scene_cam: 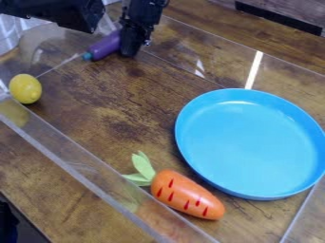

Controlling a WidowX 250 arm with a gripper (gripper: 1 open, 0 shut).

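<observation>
The black gripper (133,36) is at the top, left of centre, over a purple cylindrical object (105,46) with a light blue tip. The gripper's dark body overlaps the object's right end, so whether anything lies between its fingers cannot be made out. A large blue plate (248,142) lies at the right, an orange toy carrot (187,195) with pale green leaves at the lower middle, and a yellow lemon-like object (25,88) at the left.
Clear transparent walls run along the wooden surface (102,142) at the lower left and right. The middle of the surface, between the purple object and the carrot, is free.
</observation>
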